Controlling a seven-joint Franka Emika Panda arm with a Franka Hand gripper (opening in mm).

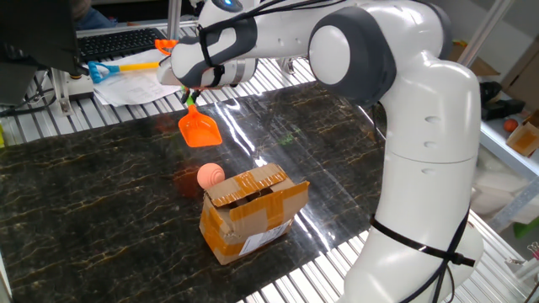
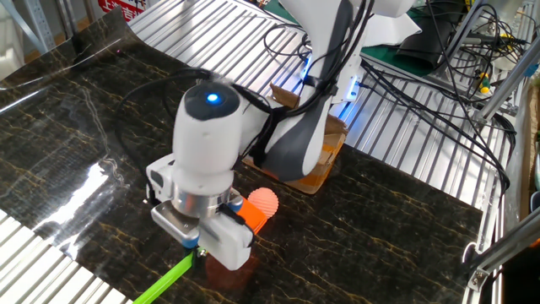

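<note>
My gripper (image 2: 199, 253) is shut on the green handle of a toy shovel, which it carries above the dark marbled mat. The orange shovel blade (image 1: 200, 128) hangs below the hand in exterior view 1, apart from the ball. In exterior view 2 the green handle (image 2: 166, 279) sticks out toward the lower left, and the blade is largely hidden behind the hand. A pink, grooved ball (image 1: 210, 175) touches or nearly touches the far left corner of a taped cardboard box (image 1: 253, 220). From the other side, the ball (image 2: 263, 201) shows just past the blade.
A second shovel with a blue and yellow handle (image 1: 135, 66) lies on white paper behind the mat, near a keyboard (image 1: 122, 43). The mat's left part (image 1: 84, 210) is bare. My arm passes over the box in exterior view 2.
</note>
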